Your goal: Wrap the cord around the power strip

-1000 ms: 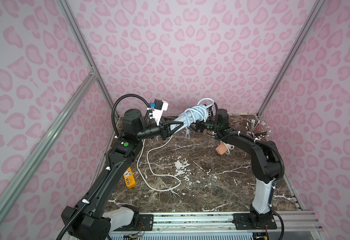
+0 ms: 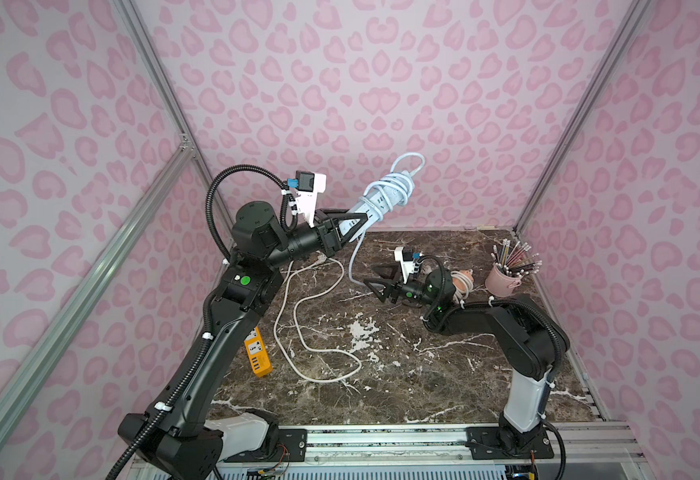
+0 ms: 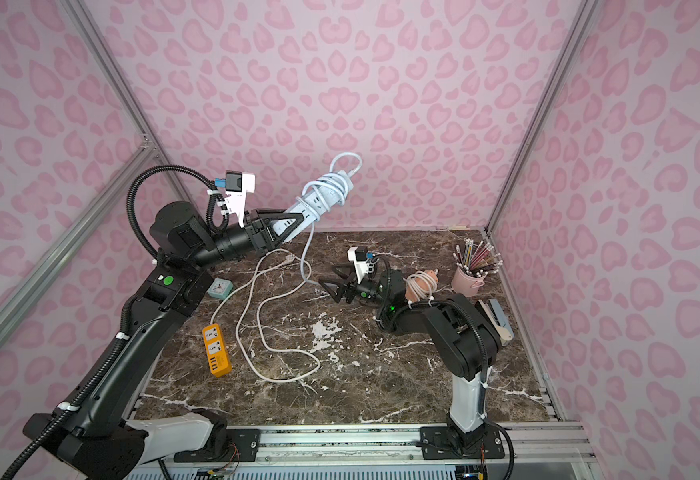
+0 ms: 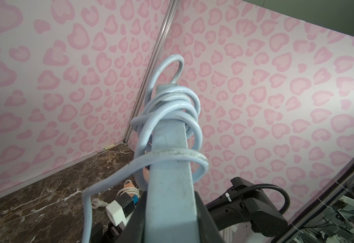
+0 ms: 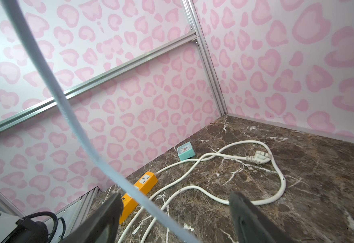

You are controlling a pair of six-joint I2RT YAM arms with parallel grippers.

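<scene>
My left gripper [image 2: 350,226] holds the pale-blue power strip [image 4: 170,190] raised and slanted, shut on its near end. Several loops of cord [image 4: 173,103] circle the strip's far half, with one loop [image 2: 408,155] standing out beyond its end. A length of cord [image 5: 84,133] hangs from the strip down toward my right gripper [image 2: 383,284], which stands open low over the table. The right wrist view shows that cord crossing in front of the blurred fingers; whether it touches them is unclear.
An orange power strip [image 3: 215,352] with a loose white cord [image 5: 275,194] and a small teal box [image 5: 186,150] lie on the left. A peach wrapped object [image 3: 419,284] and pink cup of sticks [image 2: 503,280] stand right. The centre front is clear.
My left gripper has risen with the strip. My right gripper has moved down and away from the strip, and the hanging cord now reaches lower and bows out to the left.
</scene>
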